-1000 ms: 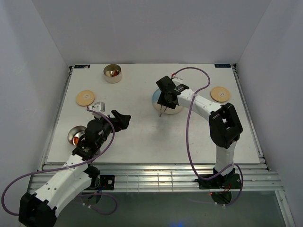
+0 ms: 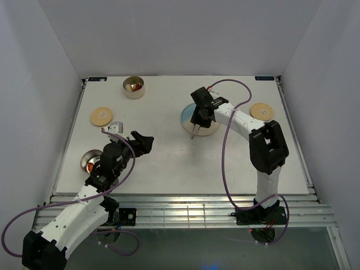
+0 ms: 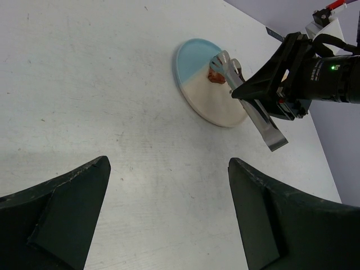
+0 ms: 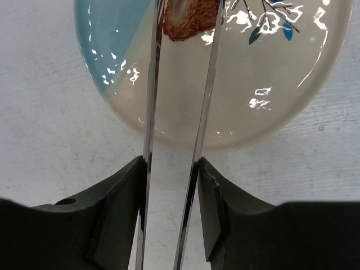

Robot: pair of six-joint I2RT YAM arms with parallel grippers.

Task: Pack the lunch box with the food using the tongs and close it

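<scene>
A brown piece of meat (image 4: 188,19) lies on the blue-and-cream plate (image 4: 270,124). My right gripper is part open on the metal tongs (image 4: 149,124), one finger against each arm. The tong arms stand apart and reach over the meat, one to either side in the right wrist view, where their tips are cut off. From the left wrist view the tong ends appear close to the meat (image 3: 216,79); contact cannot be told. Well to the left of the plate, my left gripper is open with nothing between its fingers.
A round container (image 2: 134,94) with food stands at the back left. Another round container (image 2: 86,159), holding something orange, is partly behind the left arm. Round wooden-coloured discs lie at left (image 2: 101,116) and right (image 2: 261,111). The table's front middle is clear.
My right gripper, with the tongs, has shifted slightly to the right over the plate. The left arm has hardly moved.
</scene>
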